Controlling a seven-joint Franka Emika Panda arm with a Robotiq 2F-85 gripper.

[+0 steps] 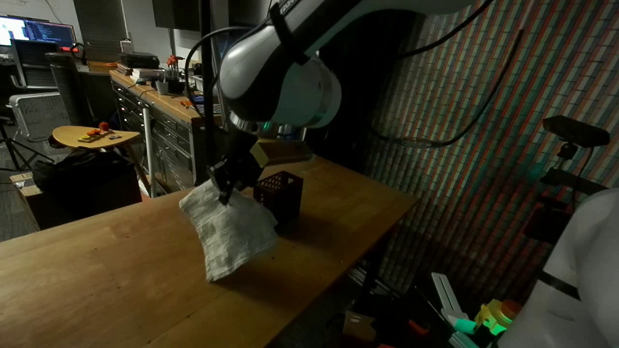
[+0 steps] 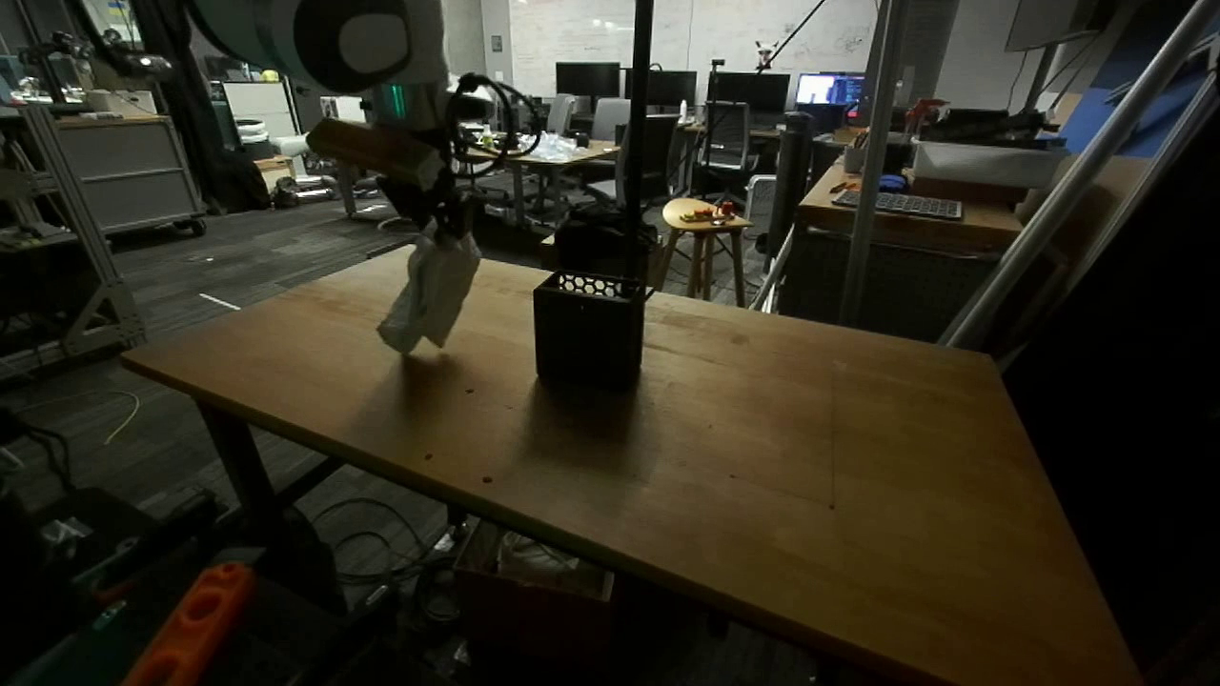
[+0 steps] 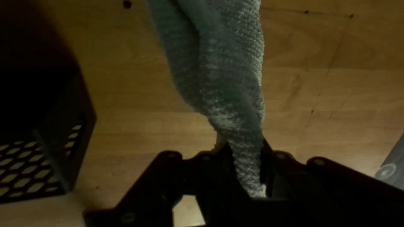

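A pale, textured cloth hangs in folds from my gripper, which is shut on it near one end. In the wrist view the bunched cloth runs up between the black fingers. From the second exterior view the cloth hangs just above the table, casting a shadow below. A black basket with honeycomb holes stands upright on the table, apart from the cloth; the wrist view has this basket at the left, with my gripper to the right of it.
The wooden table is bare apart from the basket, with wide free room on its right part in the second exterior view. A dark pole rises behind the basket. A stool stands beyond the table.
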